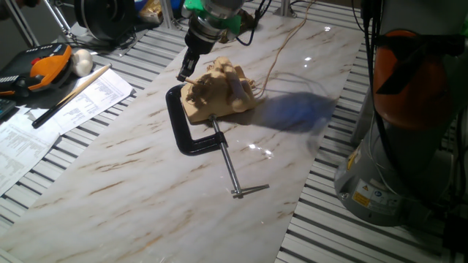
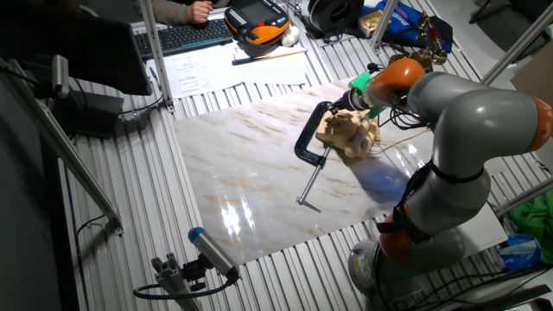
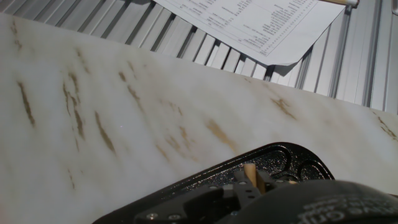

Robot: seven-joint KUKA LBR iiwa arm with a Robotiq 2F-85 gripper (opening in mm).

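Note:
A tan carved block (image 1: 219, 91) with rounded lumps and a rough patch stands on the marble-patterned board, its left side inside the frame of a black C-clamp (image 1: 178, 124). The clamp's steel screw and crossbar stick out toward the front. My gripper (image 1: 184, 76) reaches down from the back over the block's upper left edge. It is shut on a thin wooden stick, whose tan end (image 3: 250, 174) shows at the fingers in the wrist view. Whether the stick's other end touches the block is hidden. In exterior view 2, the block (image 2: 352, 134) lies just below the gripper (image 2: 335, 105).
Printed sheets (image 1: 95, 98) with a dark-tipped stick (image 1: 69, 97) lie left of the board, near an orange and black pendant (image 1: 36, 69). A thin cable (image 1: 281, 51) trails behind the block. The board's front (image 1: 146, 212) is clear.

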